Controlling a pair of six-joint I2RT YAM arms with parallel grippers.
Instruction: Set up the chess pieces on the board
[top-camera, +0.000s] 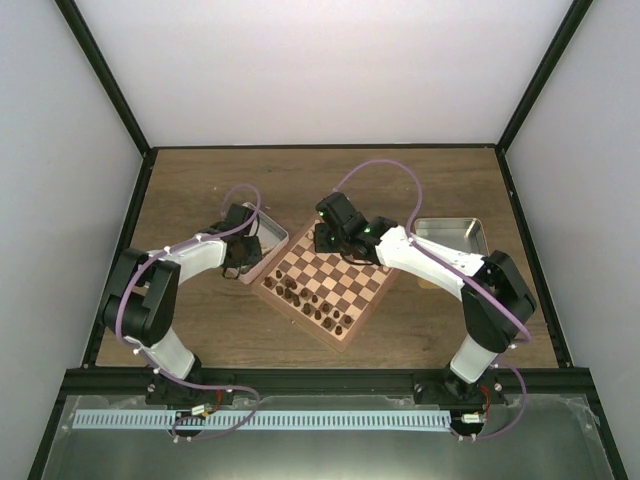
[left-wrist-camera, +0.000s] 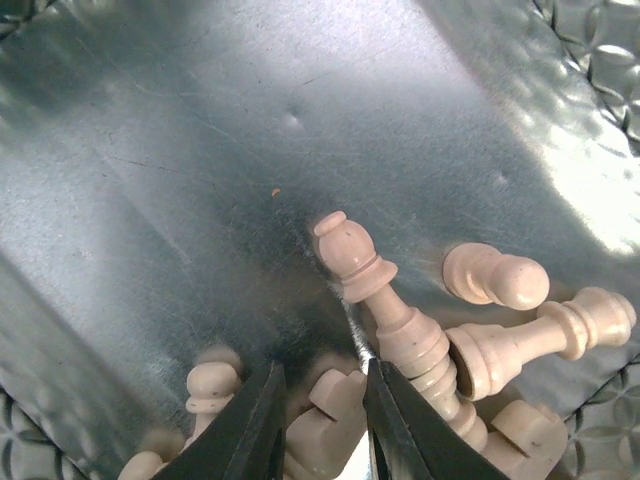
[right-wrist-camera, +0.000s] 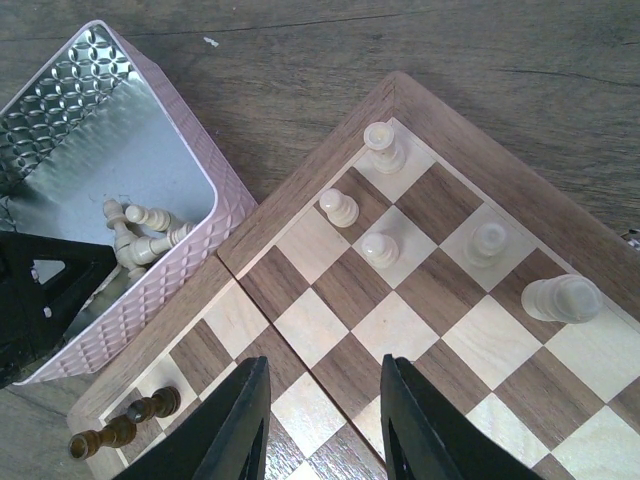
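Note:
My left gripper is down in the pink-walled tray (right-wrist-camera: 205, 160); its fingertips are apart, over a pale knight (left-wrist-camera: 325, 435) among several pale pieces, including a bishop (left-wrist-camera: 410, 340) and a pawn (left-wrist-camera: 500, 278). Whether it grips the knight is unclear. My right gripper hovers open over the chessboard (right-wrist-camera: 441, 283), nothing between its fingers. Several pale pieces stand at the board's upper corner, among them a tall one (right-wrist-camera: 560, 298); dark pieces (top-camera: 300, 300) occupy the near side.
A metal tray (top-camera: 450, 232) sits at the right of the board. Bare wooden table (top-camera: 280, 175) shows behind the board and tray and along the front.

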